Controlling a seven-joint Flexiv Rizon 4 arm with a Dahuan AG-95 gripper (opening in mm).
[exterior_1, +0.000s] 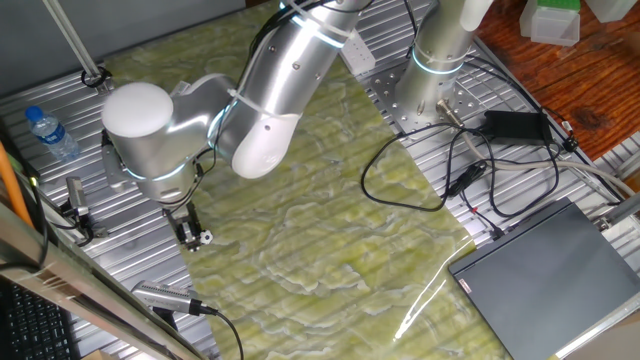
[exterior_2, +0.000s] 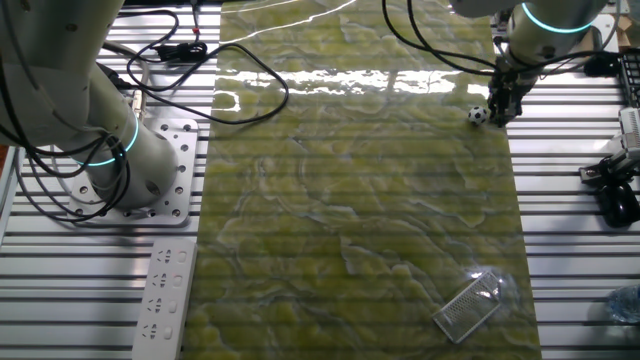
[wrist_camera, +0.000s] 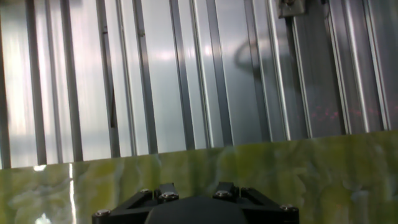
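Note:
A small black-and-white ball (exterior_1: 206, 237), patterned like a football, rests on the green marbled mat near its left edge in exterior view 1. My gripper (exterior_1: 191, 241) hangs low right beside it, on the side of the mat's edge. In exterior view 2 the ball (exterior_2: 478, 115) appears just left of the dark gripper (exterior_2: 504, 108), touching or nearly so; I cannot tell which. Seen from the wrist, the gripper has its two fingertips apart and nothing visible between them. The ball does not show in the wrist view.
A pale slotted grater-like piece (exterior_2: 468, 307) lies on the mat's near right in exterior view 2. A silver cylindrical device (exterior_1: 168, 297), a water bottle (exterior_1: 52, 134) and a closed laptop (exterior_1: 560, 280) stand around the mat. Its middle is clear.

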